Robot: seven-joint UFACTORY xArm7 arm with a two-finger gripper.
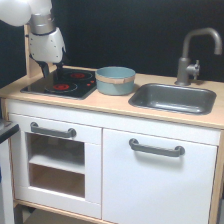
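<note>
My gripper (pixel 51 70) hangs at the upper left from the white arm (pixel 46 44), over the back left of the black stove top (pixel 72 88). Its dark fingers blend into the stove and the dark wall, so their opening is hard to make out. No object can be seen between them. To the right of the gripper, and apart from it, a teal pot (pixel 115 82) stands upright between the stove and the sink. The inside of the pot is mostly hidden.
A metal sink (pixel 173 98) with a tall faucet (pixel 186 62) lies at the right. Below the wooden counter are an open-fronted oven compartment (pixel 56 160) and a white cabinet door (pixel 145 183) with a grey handle (pixel 157 149). A grey-topped object (pixel 6 130) stands at the left edge.
</note>
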